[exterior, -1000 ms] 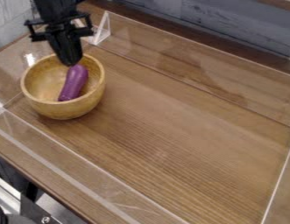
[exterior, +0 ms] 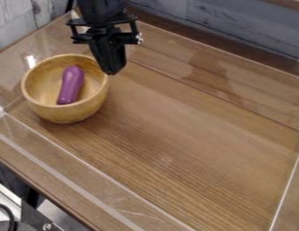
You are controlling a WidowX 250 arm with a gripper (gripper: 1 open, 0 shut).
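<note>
A tan bowl [exterior: 84,109] sits at the left of the wooden table, with a long purple object [exterior: 70,85] lying near its middle. My black gripper [exterior: 112,67] hangs from the top, just above and behind the bowl's right rim. Its black lower part hides whether anything is between the fingers; the fingers look closed, though small in view.
The wooden table [exterior: 200,153] is bare to the right and front. A pale border runs along its right and back edges, and black cables lie at the lower left corner.
My gripper has moved rightward, from over the bowl's middle to above its right rim. The purple object sits slightly further left in the bowl.
</note>
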